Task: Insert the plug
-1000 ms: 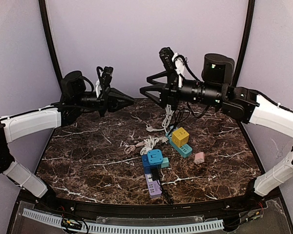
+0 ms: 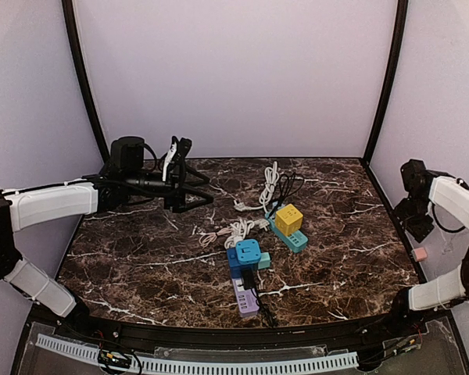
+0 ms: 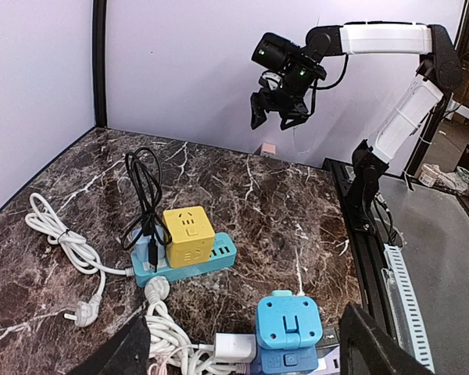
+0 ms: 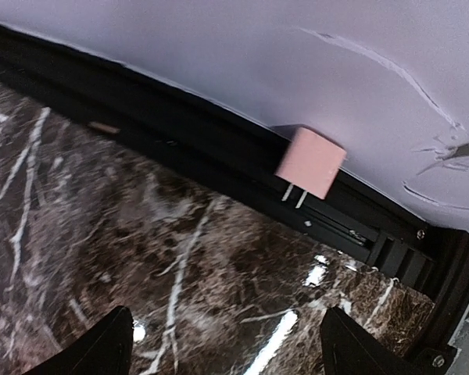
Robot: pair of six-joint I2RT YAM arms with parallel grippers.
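A pink plug with two prongs lies in the black track along the right wall, also small at the right edge in the top view. My right gripper hangs above that edge, fingers apart, nothing between them. My left gripper is open above the left-middle table, empty. A yellow socket cube stands on a teal power strip; a blue socket block stands nearer, by a purple strip.
White coiled cables and black cables lie around the strips in the middle. The left half and right part of the table are mostly bare.
The right arm has swung from over the table's middle out to the right wall. The pink plug has moved from beside the teal strip to the right edge. The left gripper has lowered slightly.
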